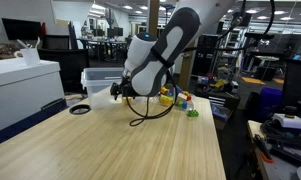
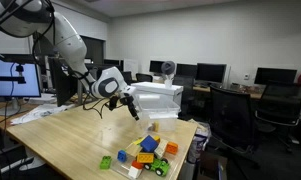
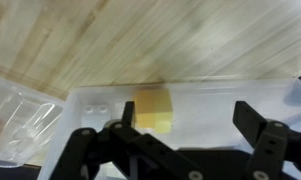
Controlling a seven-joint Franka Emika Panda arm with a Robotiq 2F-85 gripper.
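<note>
In the wrist view, my gripper is open, its two black fingers wide apart. A yellow-orange block (image 3: 153,110) shows beside the left fingertip, within the outline of a pale translucent container (image 3: 208,96). Nothing is clasped between the fingers. In exterior view 1 the gripper (image 1: 122,91) is low over the far part of the wooden table, by a grey bin. Exterior view 2 shows the gripper (image 2: 123,101) above the table. How far it is from the block cannot be judged.
Several coloured toy pieces, among them a blue one (image 2: 150,144) and a green one (image 2: 105,163), lie together on the table. A black ring (image 1: 80,109) rests to one side. The grey bin (image 1: 101,76) stands at the back. Much of the wooden tabletop (image 1: 100,150) is bare.
</note>
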